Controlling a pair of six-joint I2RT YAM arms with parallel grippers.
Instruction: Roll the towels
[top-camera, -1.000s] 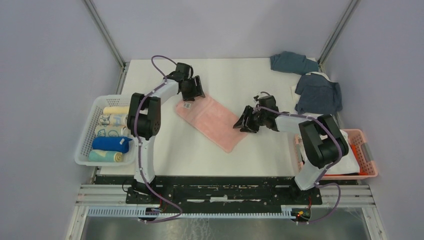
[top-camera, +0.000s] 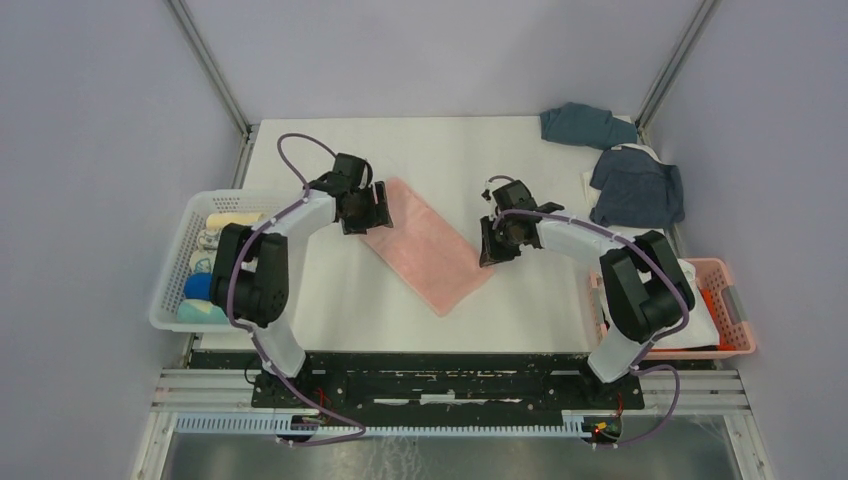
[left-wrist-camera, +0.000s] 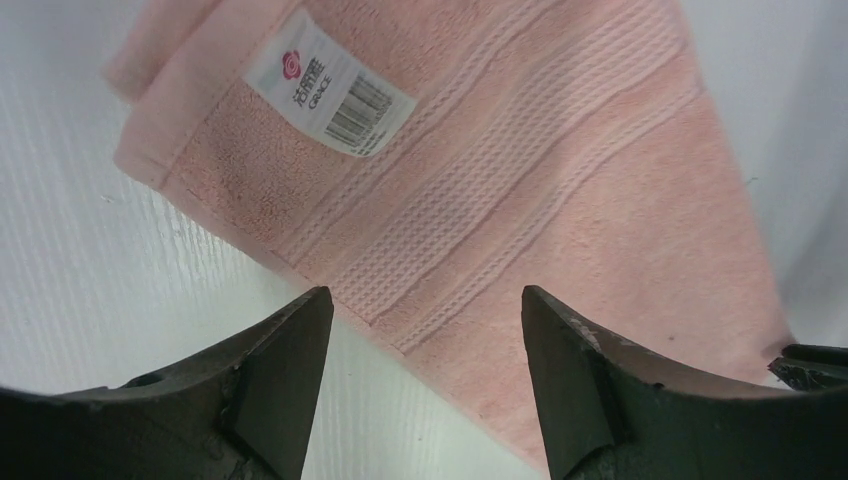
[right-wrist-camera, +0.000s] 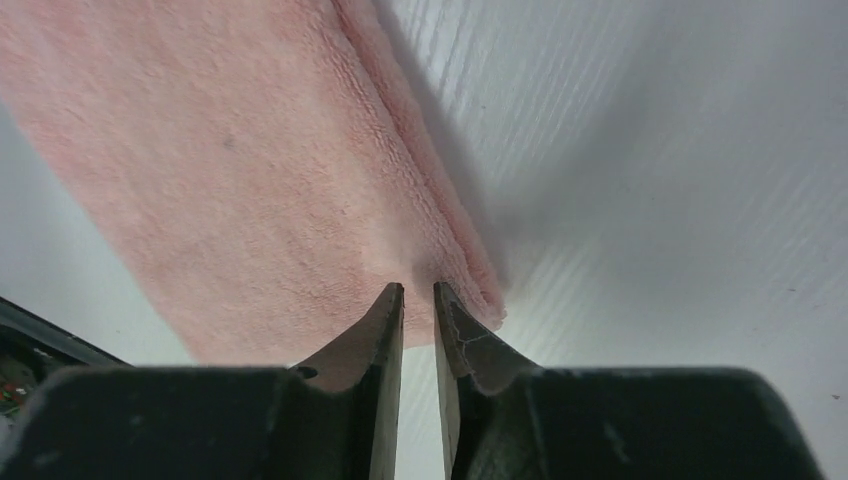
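Observation:
A pink towel (top-camera: 425, 250) lies diagonally on the white table; in the left wrist view its upper corner (left-wrist-camera: 260, 150) shows a white label, woven bands and a folded edge. My left gripper (top-camera: 375, 208) hangs over that upper end, its fingers (left-wrist-camera: 270, 370) apart with nothing held. My right gripper (top-camera: 490, 240) is at the lower right end, where a doubled edge (right-wrist-camera: 440, 230) runs down to its fingertips. Its fingers are slightly parted, low beside that edge; whether any cloth is between them is unclear.
A white basket (top-camera: 165, 300) of rolled towels stands at the left, partly under my left arm. At the right are folded dark towels (top-camera: 635, 190) and a pink basket (top-camera: 735, 315). The table's back middle is clear.
My left gripper moved down and left from the towel's upper corner. My right gripper shifted up and left, and its fingers look closer together.

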